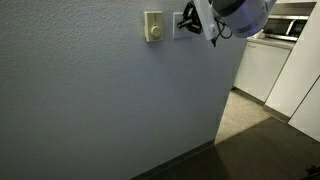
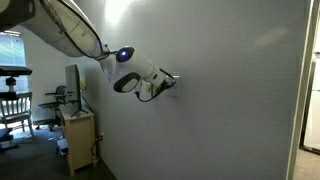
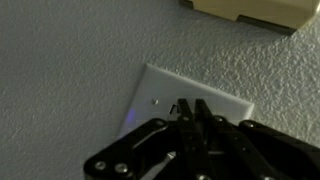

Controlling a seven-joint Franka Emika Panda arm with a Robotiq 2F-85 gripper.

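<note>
A white wall plate with a screw near its edge is fixed to the grey wall. In the wrist view, my black gripper covers the plate's middle and lower part, its fingers close together. It looks shut; whatever is between the fingertips is hidden, and a switch cannot be made out. From the first exterior view, the gripper is right in front of the plate. The second exterior view has the gripper reaching to the wall from the left, its contact with the plate too small to judge.
A beige box with a round knob is mounted on the wall beside the plate. The wall below is bare. Past its edge are a microwave and white cabinets.
</note>
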